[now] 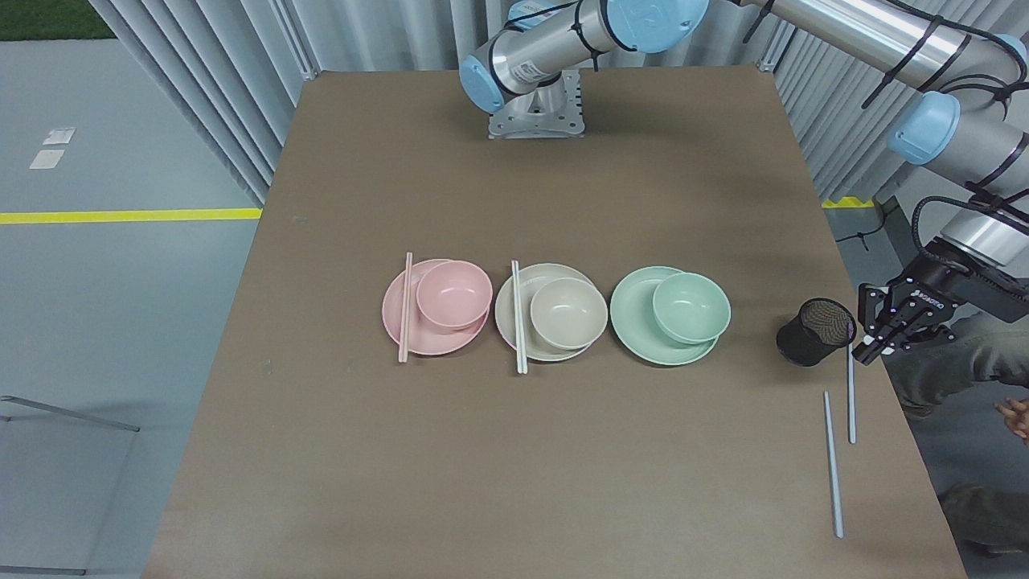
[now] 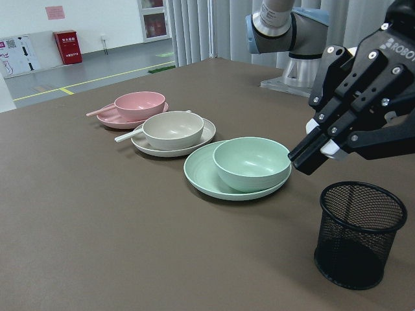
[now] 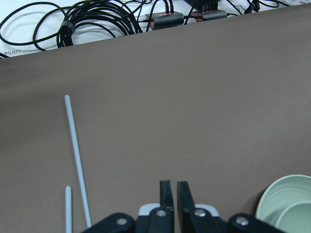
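My gripper is over the table's right edge, just above and beside the black mesh pen cup. Its fingers are nearly together, with nothing seen between them. The cup stands upright. Two pale blue chopsticks, one and the other, lie apart on the table near the cup, toward the front.
Left of the cup stand a green plate with bowl, then cream and pink bowls on plates with chopsticks. The table's front and back are otherwise clear. Cables lie beyond the table edge.
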